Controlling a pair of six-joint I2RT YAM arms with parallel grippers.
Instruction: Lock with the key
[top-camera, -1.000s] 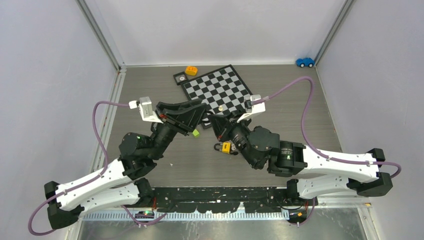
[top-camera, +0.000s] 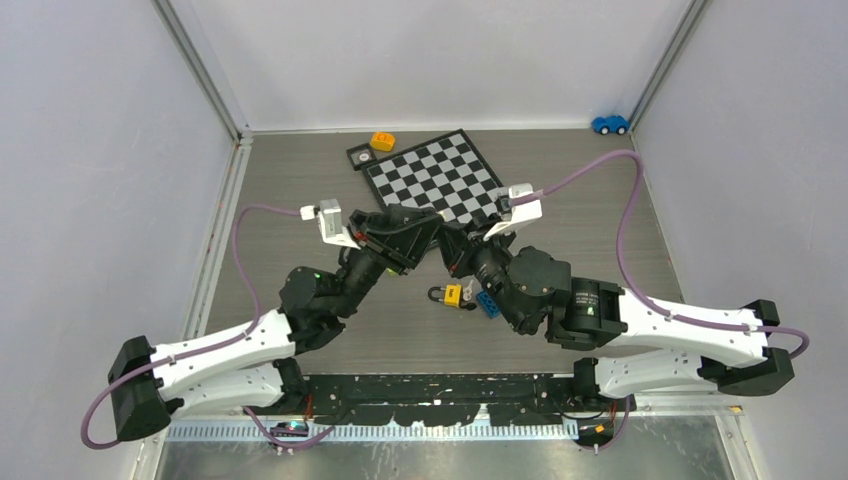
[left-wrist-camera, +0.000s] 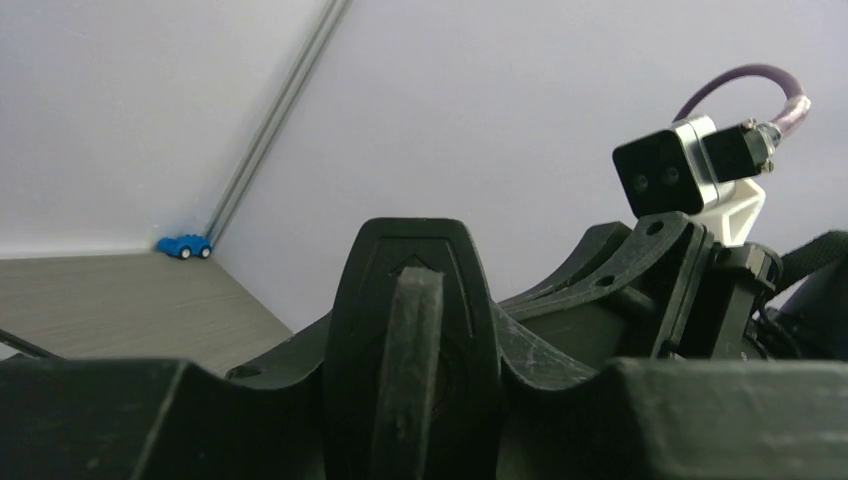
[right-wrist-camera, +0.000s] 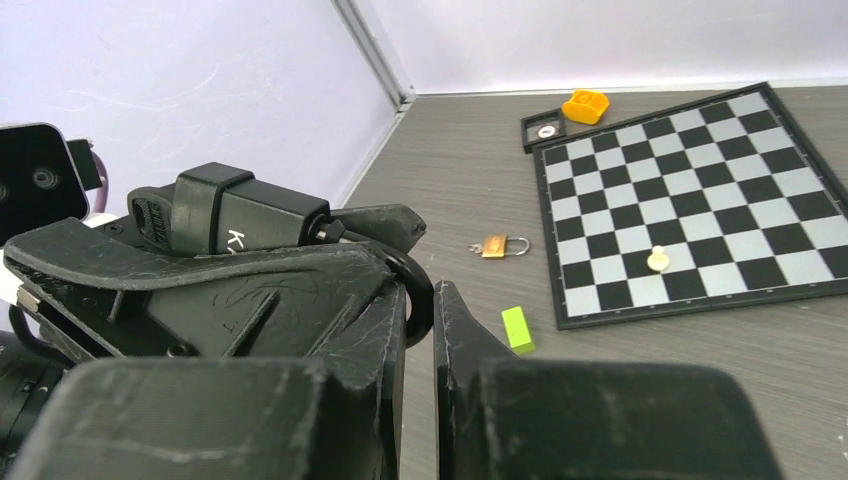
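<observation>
My left gripper and right gripper meet tip to tip above the chessboard's lower part. In the right wrist view, my right gripper is shut on a black curved loop at the left gripper's tip, perhaps a shackle or ring; the left gripper's exact hold is hidden. A small yellow padlock with a silver shackle lies on the table left of the board. In the top view, a yellow-and-black padlock lies below the grippers, with silvery small items beside it. No key is clearly visible in either gripper.
The chessboard lies at the back centre with a yellow block and small black tray beside it. A blue car stands back right, a green block near the board, a blue piece by the lower padlock.
My left gripper and arm have moved right, toward the right gripper. The right arm has shifted slightly right; the two tips now hide more of the black loop between them.
</observation>
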